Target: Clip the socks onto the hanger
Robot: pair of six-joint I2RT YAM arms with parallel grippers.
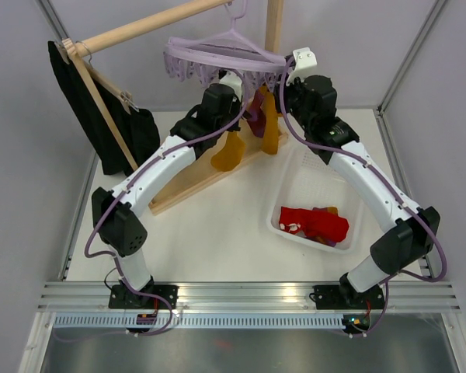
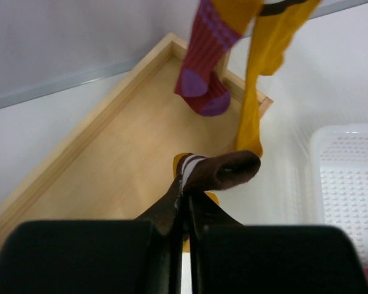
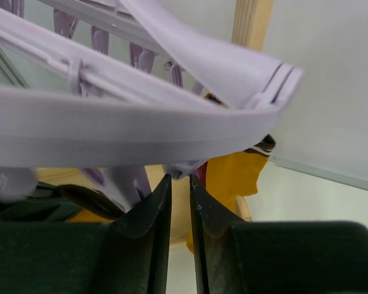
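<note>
A lilac clip hanger [image 1: 217, 58] hangs from the wooden rack, tilted, with socks beneath it. A purple sock [image 2: 202, 86] and a yellow sock [image 2: 254, 92] hang beside my left gripper, which is shut on a brown-and-yellow sock [image 2: 221, 171]. My right gripper is up at the hanger's right end, its fingertips close together just below a clip [image 3: 183, 168]; whether they hold anything is unclear. In the top view the left gripper sits just under the hanger's middle.
A white basket [image 1: 314, 194] with red socks stands right of centre. The wooden rack's base [image 2: 122, 141] lies below; black trousers [image 1: 101, 109] hang at left. The front middle of the table is clear.
</note>
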